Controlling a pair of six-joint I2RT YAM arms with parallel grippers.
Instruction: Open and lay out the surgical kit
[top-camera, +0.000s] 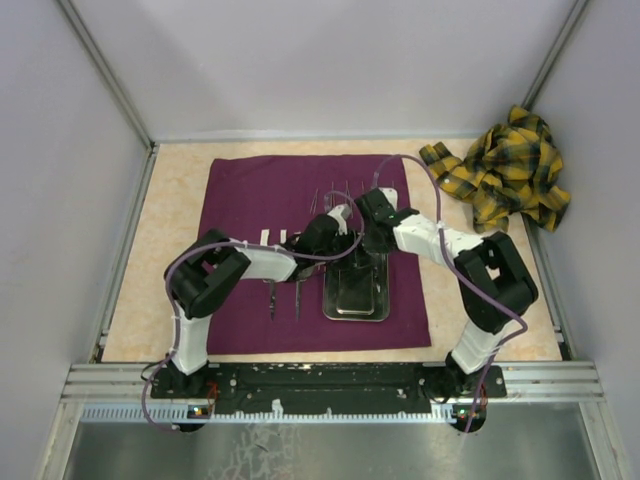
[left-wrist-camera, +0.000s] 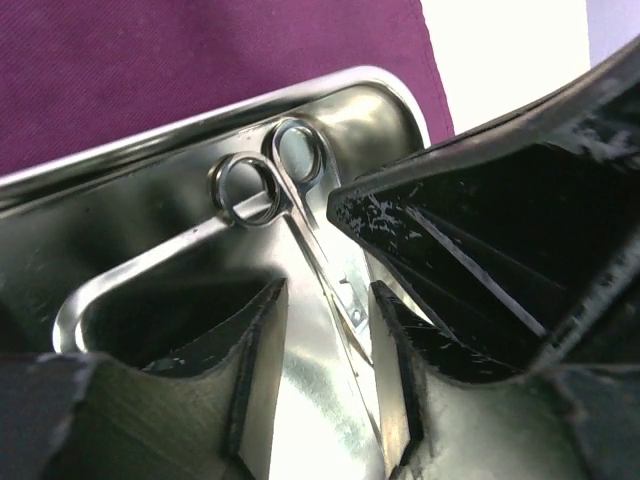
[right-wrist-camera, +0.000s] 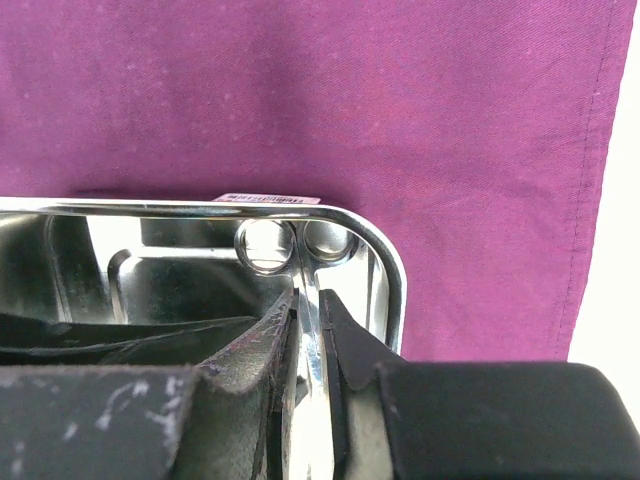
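The steel tray (top-camera: 356, 315) lies on the purple cloth (top-camera: 250, 180), both arms reaching over its back part. Scissors (left-wrist-camera: 305, 230) with ring handles lie in the tray's corner. In the left wrist view my left gripper hangs over their shanks, fingers part open, a dark arm part close beside it. In the right wrist view my right gripper is shut over the scissors' shanks below the rings; whether it touches them is unclear. Several instruments (top-camera: 297, 300) lie in rows on the cloth left of and behind the tray.
A yellow-and-black plaid cloth (top-camera: 515, 170) is bunched at the back right of the table. The cloth's back-left area is mostly clear. The two arms are very close together over the tray.
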